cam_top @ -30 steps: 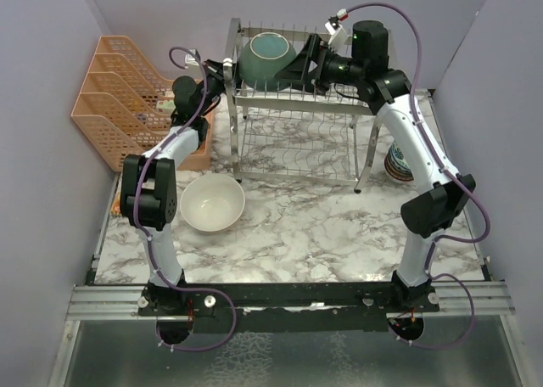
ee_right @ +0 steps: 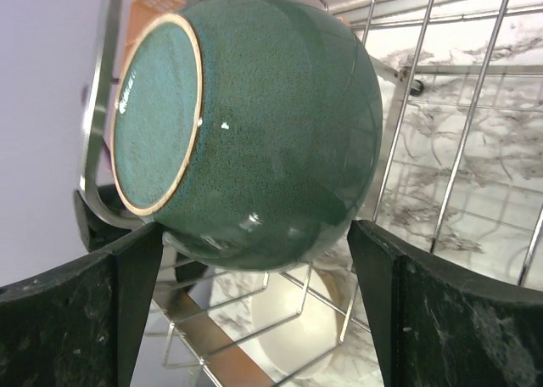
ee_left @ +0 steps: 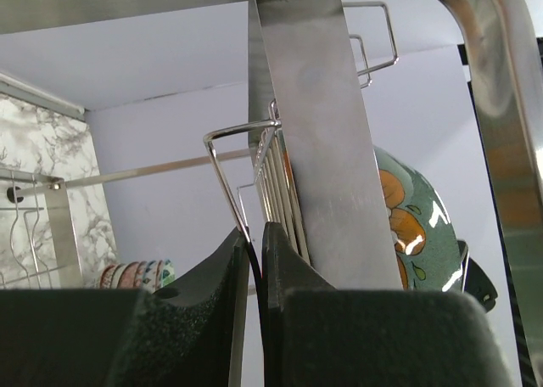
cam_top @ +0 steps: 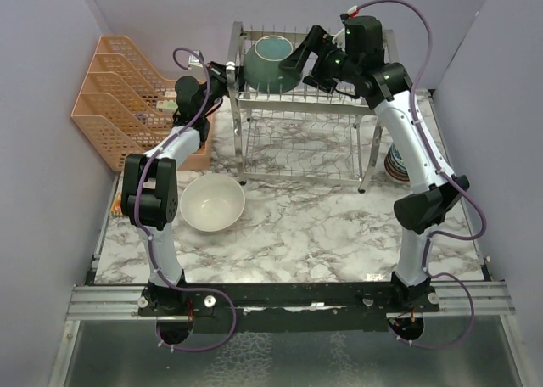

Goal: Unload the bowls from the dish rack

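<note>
A green bowl (cam_top: 272, 75) lies tilted in the upper tier of the steel dish rack (cam_top: 301, 105), its ringed base turned up and sideways. My right gripper (cam_top: 302, 62) is open beside it; in the right wrist view the bowl (ee_right: 263, 124) sits just beyond the fingertips. My left gripper (cam_top: 227, 73) is at the rack's left end, shut on a thin wire and metal bar of the frame, as the left wrist view shows (ee_left: 265, 247). A flowered bowl (ee_left: 416, 217) shows behind that frame.
A white bowl (cam_top: 212, 202) sits on the marble counter, front left. An orange plastic rack (cam_top: 110, 107) stands at left. Stacked bowls (cam_top: 397, 165) are at the right, behind my right arm. The front middle counter is clear.
The rack and green bowl have shifted slightly to the right, with my left gripper moving along. My right gripper has moved slightly, staying open by the bowl.
</note>
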